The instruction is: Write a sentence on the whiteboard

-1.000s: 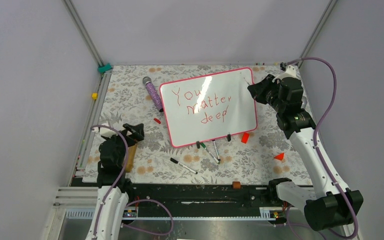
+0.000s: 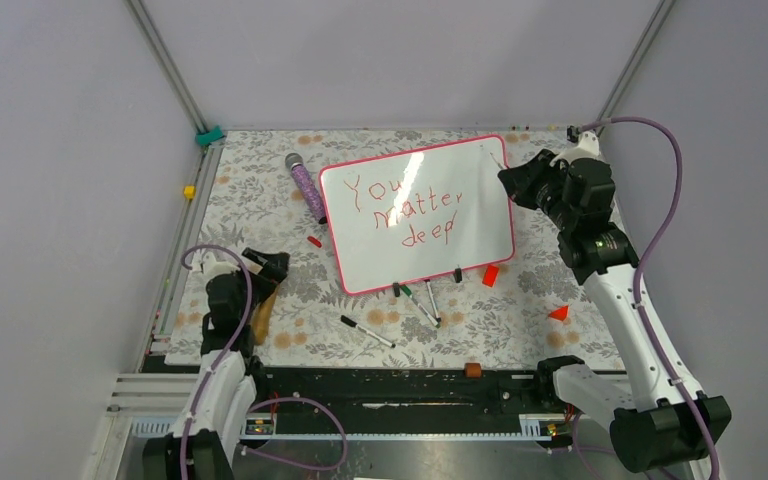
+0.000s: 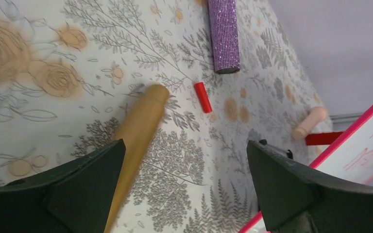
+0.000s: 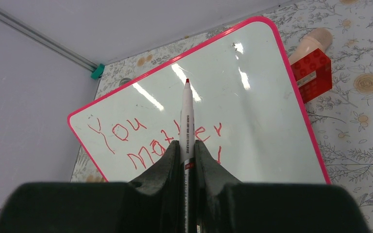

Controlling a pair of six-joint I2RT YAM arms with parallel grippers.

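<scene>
The pink-rimmed whiteboard [image 2: 360,260] lies tilted on the table with "You Matter deep" in red letters [image 2: 428,233]. My right gripper, at the board's right edge, is shut on a white marker [image 4: 187,116]. The marker's red tip points away from the fingers over the board; whether it touches cannot be told. Left of the board, my left gripper hangs open above the table. Below and between its fingers, a brown cylinder [image 3: 143,116] lies on the cloth, not gripped.
A purple glittery microphone [image 2: 307,188] lies along the board's left side, with a small red cap [image 2: 314,241] below. A black-capped marker [image 2: 367,331] and several other pens rest in front. Red pieces [image 2: 490,275] sit near the lower right. The front right cloth is mostly clear.
The left arm has shifted slightly and its wrist has turned, with the gripper now covering more of the brown cylinder's far end. My right arm has drifted slightly right; the writing is unchanged.
</scene>
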